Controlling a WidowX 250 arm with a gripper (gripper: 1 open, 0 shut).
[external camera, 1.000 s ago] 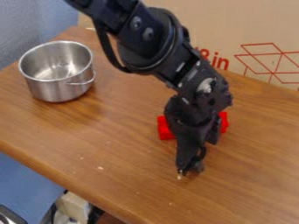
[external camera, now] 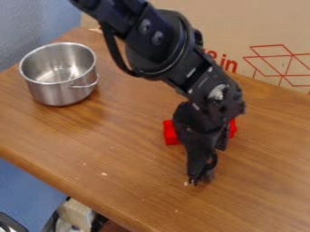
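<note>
My black gripper [external camera: 198, 176] points down at the wooden table in the centre right, its fingertips low at the tabletop. A red object [external camera: 172, 132] lies behind the gripper, showing on both sides of it and mostly hidden by it. Whether the fingers hold anything I cannot tell; the fingers are dark and overlap in this view.
A steel pot [external camera: 57, 80] with a wire handle stands at the back left of the table [external camera: 109, 154]. A printed cardboard panel [external camera: 273, 45] stands behind. The table's left edge drops to a blue surface. The front and right of the tabletop are clear.
The gripper has shifted very slightly around the same spot over the last second; the red object and pot look unmoved.
</note>
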